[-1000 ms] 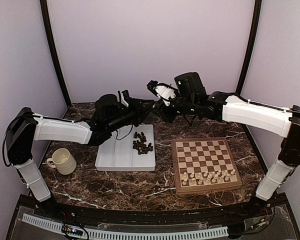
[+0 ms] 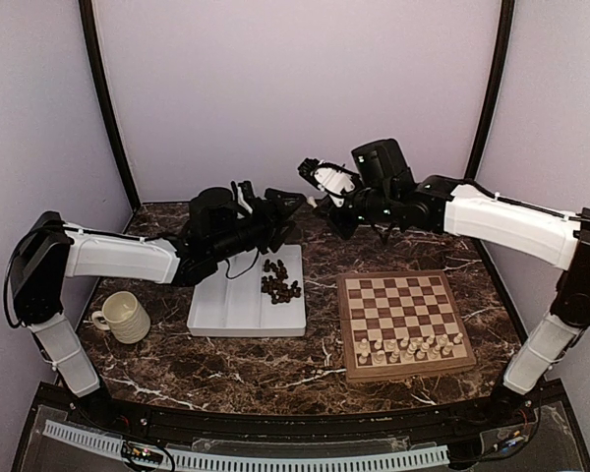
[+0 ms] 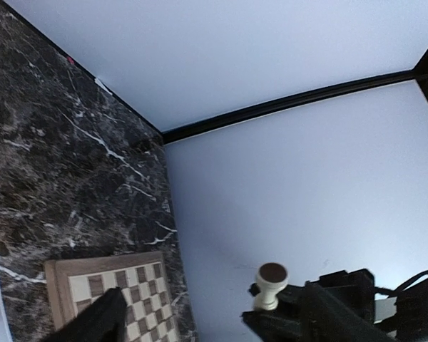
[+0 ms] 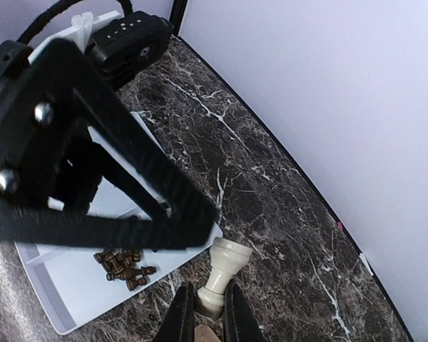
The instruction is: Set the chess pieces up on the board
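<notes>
A white chess piece [image 2: 313,201] [image 3: 269,283] [image 4: 222,269] is held by my right gripper [image 2: 323,205], which is shut on it, above the table's back. My left gripper [image 2: 287,211] is close to its left, apart from the piece; in the left wrist view its fingers are blurred and stand apart, with the white piece visible between them. The chessboard [image 2: 395,305] [image 3: 106,265] has white pieces [image 2: 408,350] along its near side. Dark pieces [image 2: 280,290] [image 4: 119,267] lie in the right compartment of the white tray [image 2: 223,313].
A cream mug [image 2: 128,320] stands at the front left of the marble table. The table's middle front is clear. Walls rise at the back and both sides.
My right gripper has moved to the right, away from my left gripper, with the white piece in it, which now shows between them in the top view.
</notes>
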